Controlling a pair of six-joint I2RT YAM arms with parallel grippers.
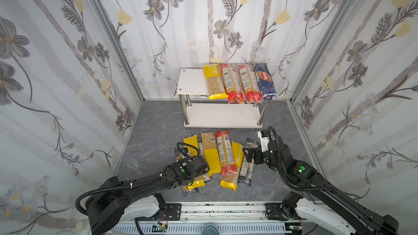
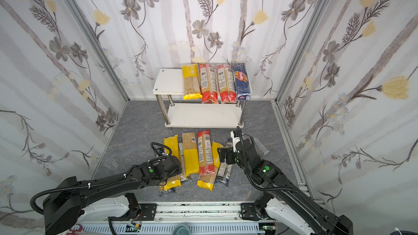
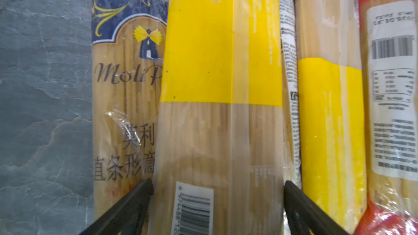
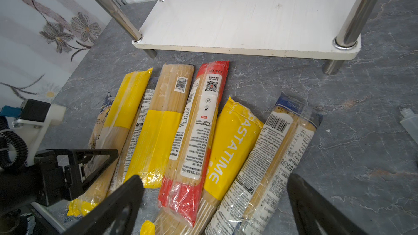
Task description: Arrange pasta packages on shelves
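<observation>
Several pasta packages lie on the grey floor before the white shelf (image 4: 248, 21). My left gripper is open low over the leftmost yellow package (image 3: 222, 39), its fingertips at that package's sides. A MoliP package (image 3: 117, 74) lies left of it, another yellow one (image 3: 331, 143) and a red one (image 3: 391, 87) to the right. In the right wrist view my open right gripper hangs above the PASTATIME package (image 4: 230, 148) and a dark-ended package (image 4: 270, 161), holding nothing.
The top shelf (image 1: 191, 80) holds four packages at its right, with free room at its left. The lower shelf is empty. A small clear object (image 4: 409, 124) lies on the floor at the right. Walls close in the sides.
</observation>
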